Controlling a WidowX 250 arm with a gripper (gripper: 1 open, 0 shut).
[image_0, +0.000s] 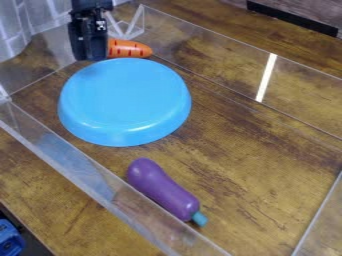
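My gripper (88, 38) is at the top left, dark, at the back of the clear-walled area, just left of an orange carrot (128, 49). Its fingertips are too small and dark to tell open from shut. A blue disc (124, 98), like an upturned plate or lid, lies in front of them. A purple eggplant-shaped object (163, 190) with a teal tip lies toward the bottom centre.
Clear plastic walls bound the wooden surface (247, 160) on the left, right and back. The middle and right of that surface are bare. A blue object (8, 240) sits outside at the bottom left.
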